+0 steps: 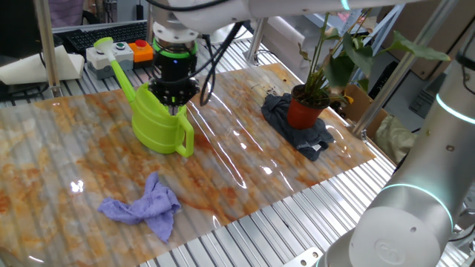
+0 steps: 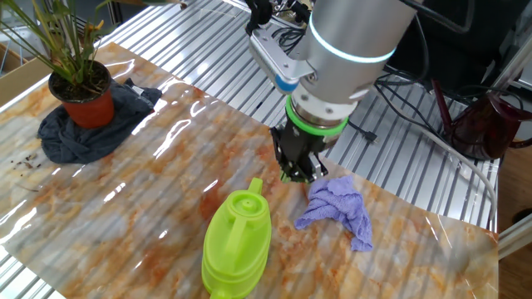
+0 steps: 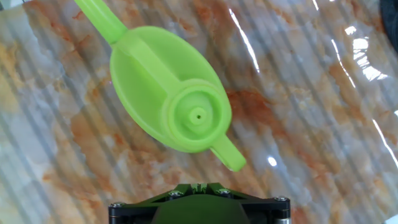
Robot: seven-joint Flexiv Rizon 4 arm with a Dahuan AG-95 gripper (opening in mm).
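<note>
A bright green watering can (image 1: 156,126) stands upright on the marbled sheet, its long spout pointing to the back left in exterior view 1. In the wrist view the can (image 3: 143,81) is seen from above, its handle (image 3: 230,154) toward the gripper. My gripper looks shut, its fingertips close together at the bottom edge with nothing visible between them. It hangs above the sheet near the handle side, apart from the can as the wrist view shows. From exterior view 2 the gripper (image 2: 301,173) appears beyond the can (image 2: 237,245).
A crumpled purple cloth (image 1: 148,208) lies near the front. A potted plant (image 1: 304,109) stands on a dark cloth (image 1: 315,141) at the right. Behind the can is a button box (image 1: 107,61). A dark red jug (image 2: 482,129) stands off the sheet. Mid-sheet is clear.
</note>
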